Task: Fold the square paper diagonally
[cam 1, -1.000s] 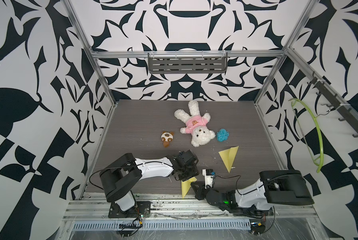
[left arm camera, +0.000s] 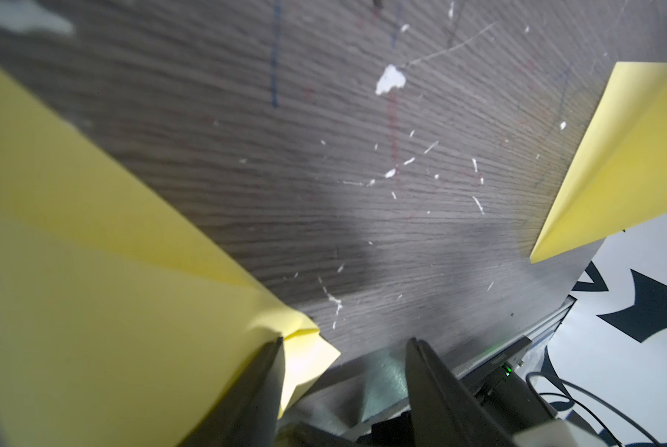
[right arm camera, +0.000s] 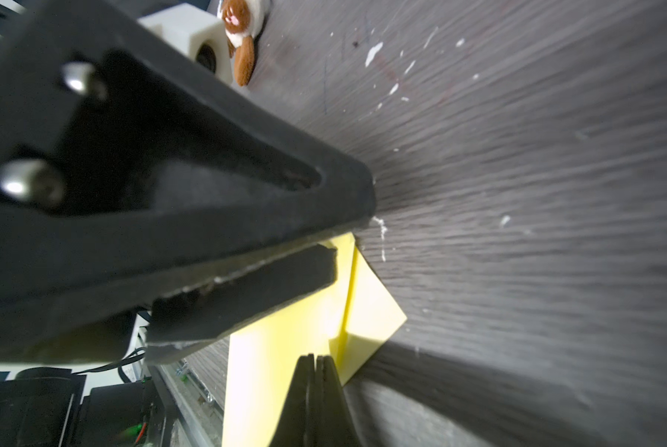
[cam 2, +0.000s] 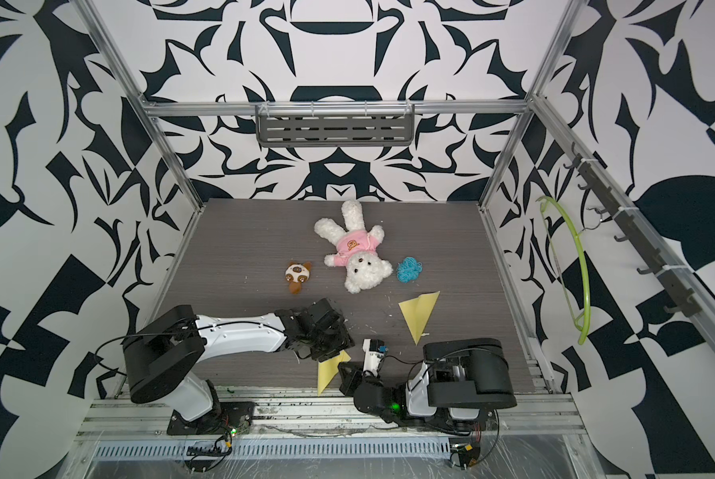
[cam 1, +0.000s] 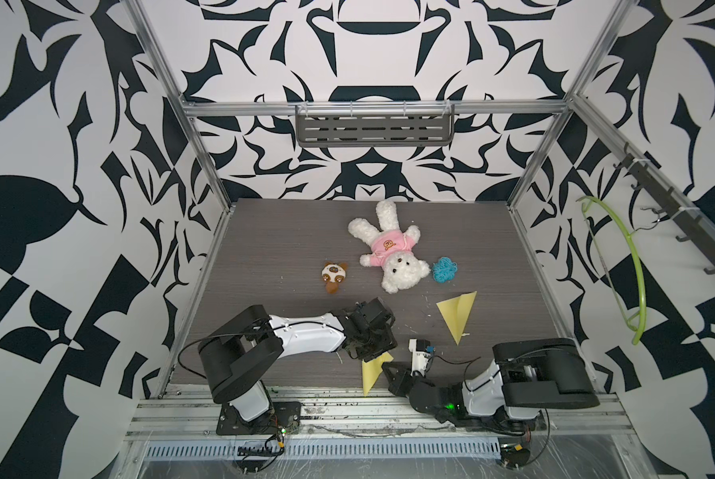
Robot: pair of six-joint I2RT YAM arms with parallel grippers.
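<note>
A folded yellow paper (cam 1: 374,375) lies at the table's front edge, a crease and small lifted flap at its corner. My left gripper is over that corner, part open, one finger on or just above the paper in the left wrist view. My right gripper is shut low at the same paper, its tips over the yellow sheet; nothing clearly shows between them. A black finger housing hides part of the sheet in the right wrist view. A second folded yellow paper (cam 1: 454,313) lies to the right.
A white teddy bear (cam 1: 397,255) in pink, a brown-and-white plush toy (cam 1: 333,275) and a blue tangled ball (cam 1: 444,269) lie behind the arms. The table's middle left is clear; the front metal rail borders the papers.
My right arm has shifted, its elbow moving left and the wrist slightly right. The left arm is almost unmoved, its wrist slightly changed. The papers look the same.
</note>
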